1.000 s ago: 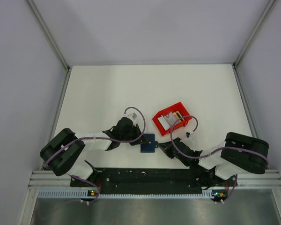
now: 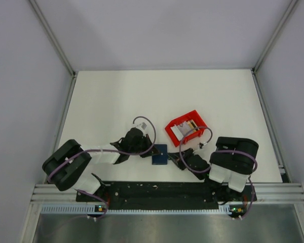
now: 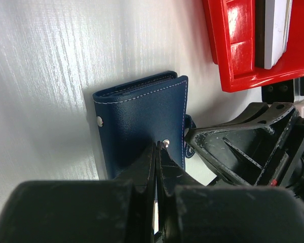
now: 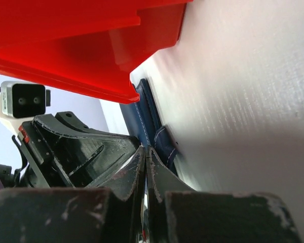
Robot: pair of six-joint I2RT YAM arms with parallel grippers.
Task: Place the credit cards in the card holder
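Note:
A dark navy stitched card holder (image 3: 131, 121) with a snap lies flat on the white table. My left gripper is shut, its tips at the holder's snap. My right gripper is shut too, its tips at the holder's right side by the small strap (image 4: 164, 144); nothing clearly shows between either pair of fingers. The red tray (image 2: 198, 119) stands behind and right of the holder, with pale card-like items (image 2: 177, 132) inside; whether these are the credit cards is hard to tell.
The tray's red wall (image 4: 91, 61) hangs close over my right gripper's view. The table (image 2: 106, 91) is clear at the back and left. Both arms occupy the front, close together at the holder.
The right arm's rear links have shifted leftward, while its gripper stays by the holder's right side. The left arm, holder and tray look nearly unchanged.

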